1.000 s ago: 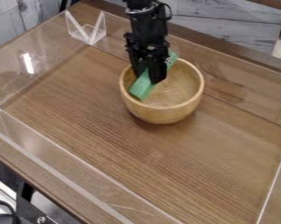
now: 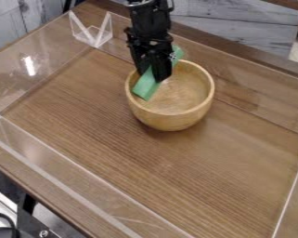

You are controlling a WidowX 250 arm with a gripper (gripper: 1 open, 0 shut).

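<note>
A tan round bowl (image 2: 181, 104) stands on the wooden table toward the back centre. My black gripper (image 2: 151, 61) is over the bowl's back left, shut on a green object (image 2: 146, 85) that slants down into the bowl's left side. Whether the object touches the bowl cannot be told. A second green patch shows behind the gripper at the bowl's back edge.
The front and right of the wooden table (image 2: 176, 186) are clear. A grey wooden board stands along the back. Clear plastic shapes are at the back left and left edge, and black cables lie at the bottom left corner.
My gripper has moved slightly up and left with the green object, which now sits a little higher and further left in the bowl.
</note>
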